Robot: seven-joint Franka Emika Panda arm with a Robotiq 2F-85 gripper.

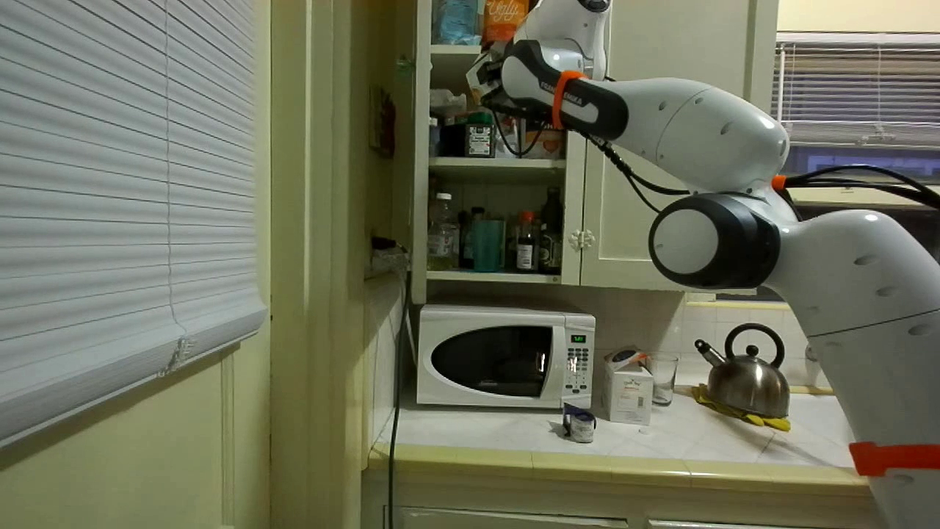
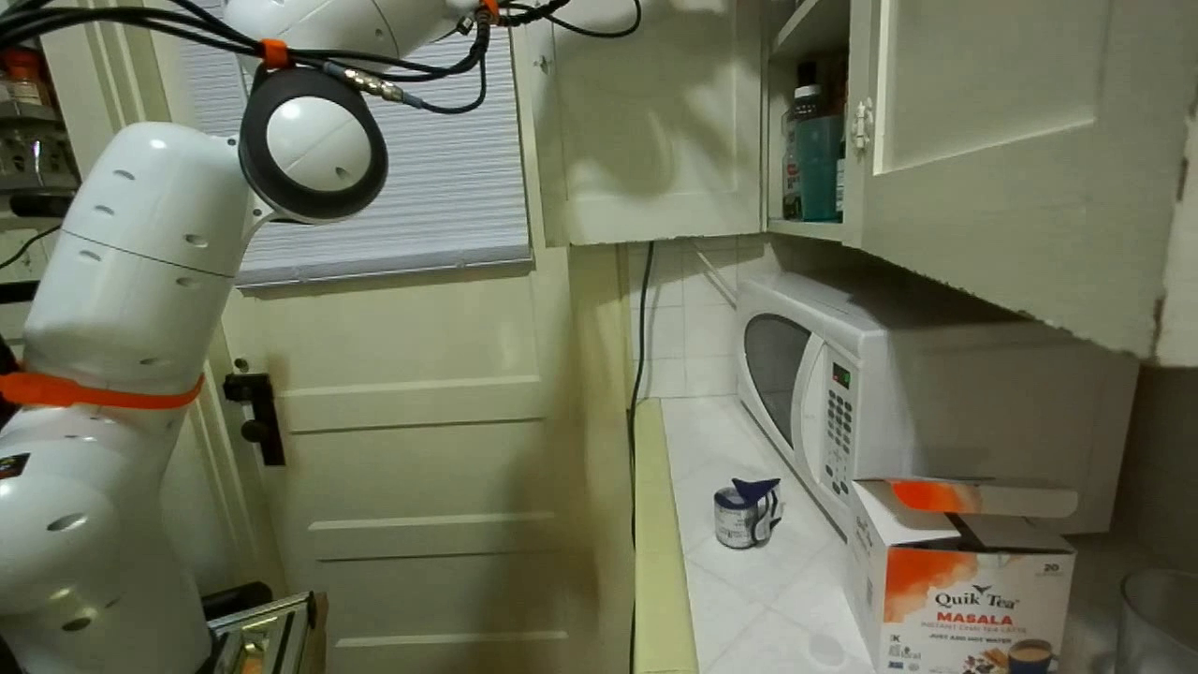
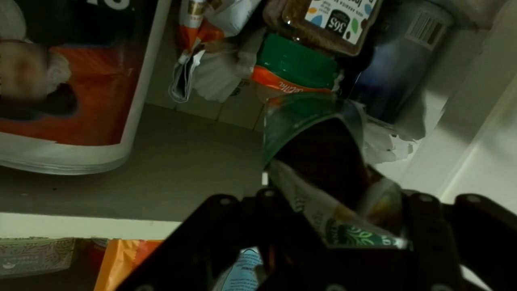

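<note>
In the wrist view my gripper is shut on an open-topped green and white package [image 3: 291, 128], its dark hollow mouth facing the camera. Dark fingers stand on either side of it. Exterior view 1 has my gripper [image 1: 490, 81] in front of the open upper cabinet, level with the upper part of the middle shelf; a pale piece of the package [image 1: 476, 79] shows at its left. The second exterior view leaves the gripper out of frame.
Beyond the package are a green-lidded brown coffee jar [image 3: 322, 22] and a dark container [image 3: 402, 58]. A large tub [image 3: 77, 92] stands left, with bare shelf [image 3: 194, 155] between. Below are the microwave [image 1: 493, 357], a small can [image 1: 581, 427] and a kettle [image 1: 749, 383].
</note>
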